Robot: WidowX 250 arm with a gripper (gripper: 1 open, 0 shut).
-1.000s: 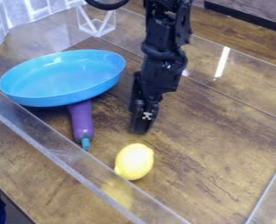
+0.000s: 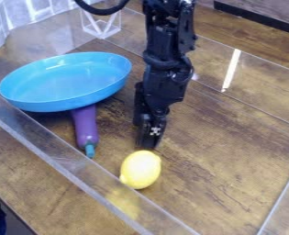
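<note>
My black gripper (image 2: 150, 124) is lowered to the middle of the wooden table, its fingertips near the surface, open as far as the dark shapes show. A yellow lemon-like object (image 2: 140, 169) lies just in front of it, apart from the fingers. To its left a light-blue pan or dish (image 2: 55, 83) rests over a purple object (image 2: 85, 128) with a teal tip, which may be its handle or a separate item.
A clear plastic wall (image 2: 73, 165) runs diagonally along the left front. The table (image 2: 232, 156) is clear to the right. A translucent white item stands at the back left.
My gripper and arm have shifted very slightly; the objects on the table are where they were.
</note>
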